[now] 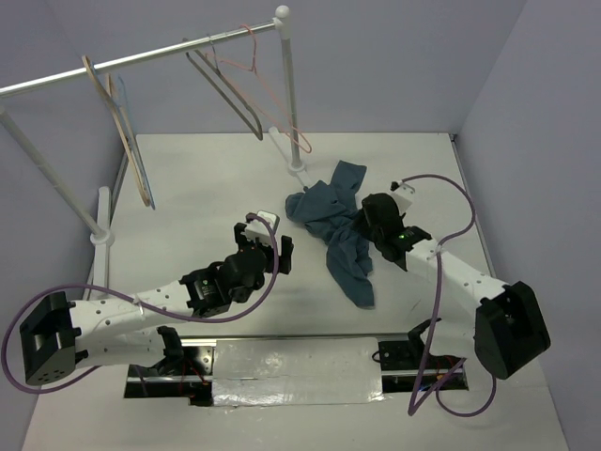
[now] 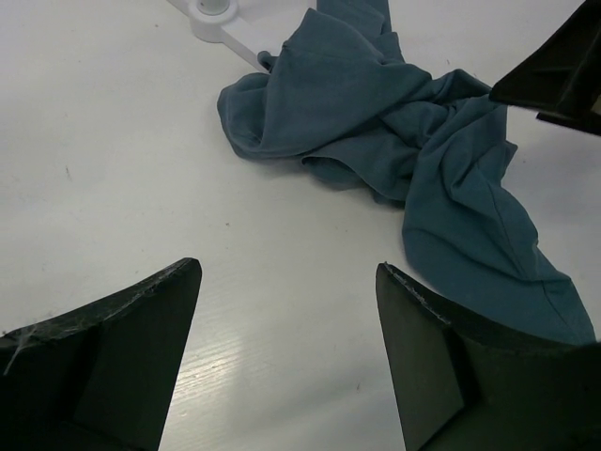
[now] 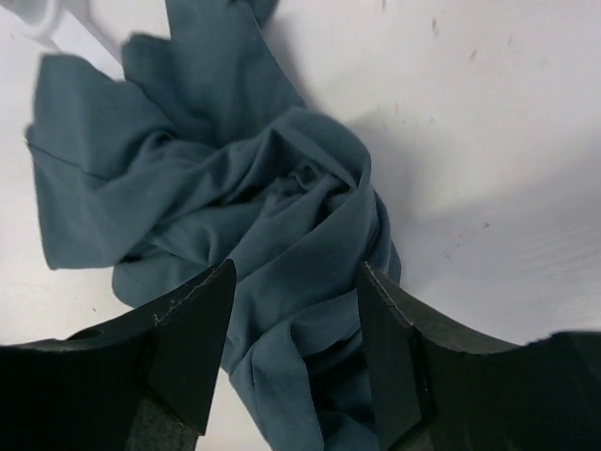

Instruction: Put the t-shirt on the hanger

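The teal t-shirt (image 1: 343, 252) lies crumpled on the white table, right of centre, also filling much of both wrist views (image 2: 357, 103) (image 3: 188, 178). My right gripper is part open over the shirt's right side, its fingertips close above the folds; whether they touch cannot be told. My left gripper stands open left of the shirt, over bare table. Several hangers, among them a pink one (image 1: 270, 94) and a wooden one (image 1: 122, 132), hang on the rail above the back and left of the table.
The rack's rail (image 1: 141, 58) has posts with feet on the table, one foot (image 2: 211, 23) just behind the shirt. Grey walls close in the back and sides. The table's centre-left and far right are clear.
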